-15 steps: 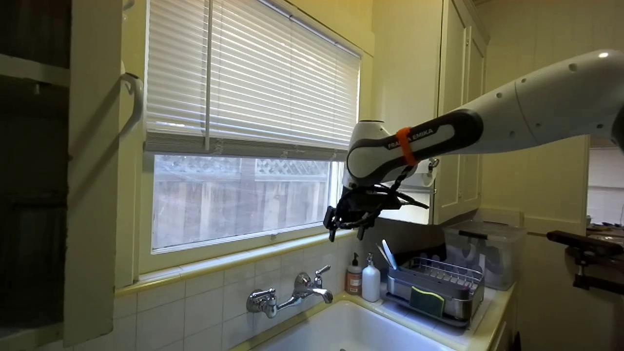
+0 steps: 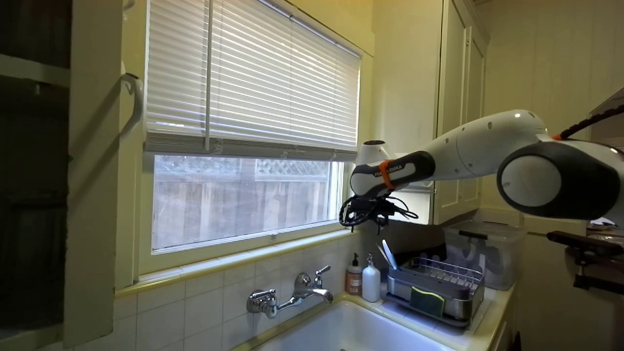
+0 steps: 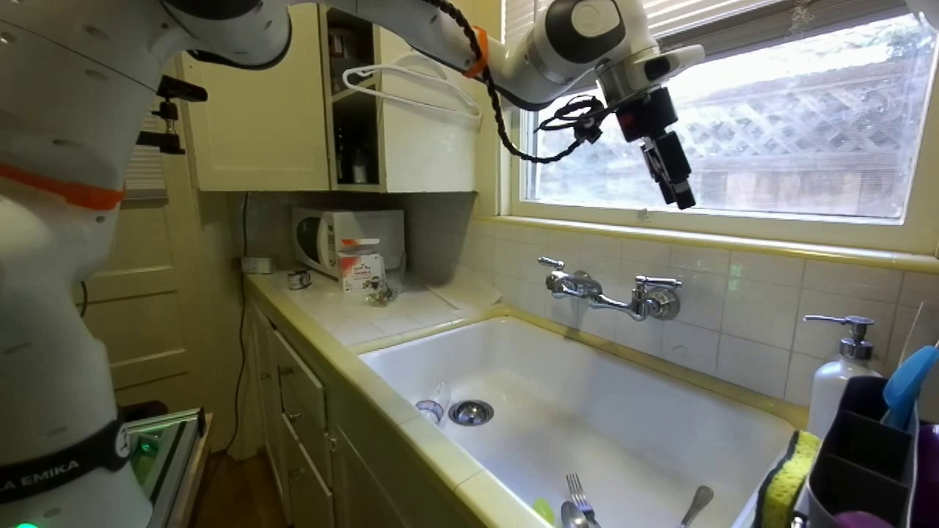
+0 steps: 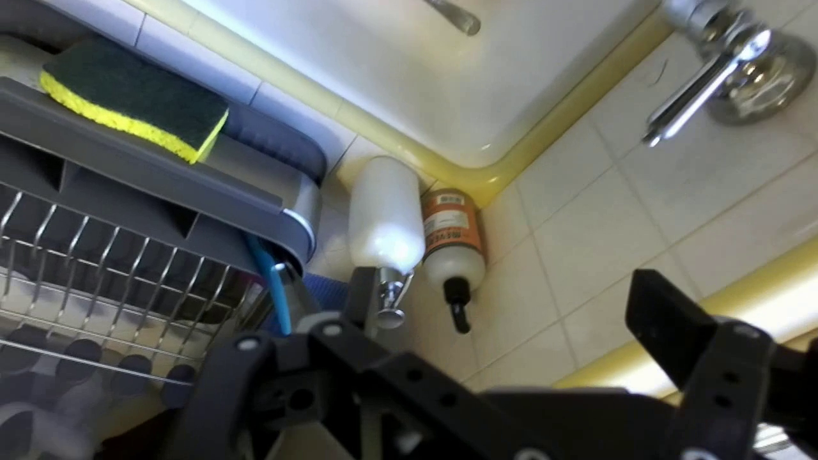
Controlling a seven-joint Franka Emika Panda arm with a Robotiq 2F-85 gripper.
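Note:
My gripper hangs open in front of the window, above the sink's back corner, with nothing between its fingers. In exterior view 2 the gripper [image 3: 676,189] shows side-on against the glass, well above the faucet. Below it in the wrist view stand a white pump bottle [image 4: 385,211] and, touching or close beside it, a soap bottle with an orange label [image 4: 452,230]. A green and yellow sponge [image 4: 138,99] rests along the side of the dish rack [image 4: 192,188]. The gripper touches none of these.
The white sink [image 3: 607,387] holds a fork [image 3: 578,494], spoons and a clear cup [image 3: 433,405] near the drain. A wall faucet [image 2: 292,295] juts over it. Blue-handled utensils [image 2: 388,254] rise from the rack. An open cabinet door [image 2: 93,175] stands at left.
The arm has drawn back from exterior view 1's camera, and its elbow now shows at right. The gripper has shifted slightly right and turned. Bottles, sponge and rack have stayed put.

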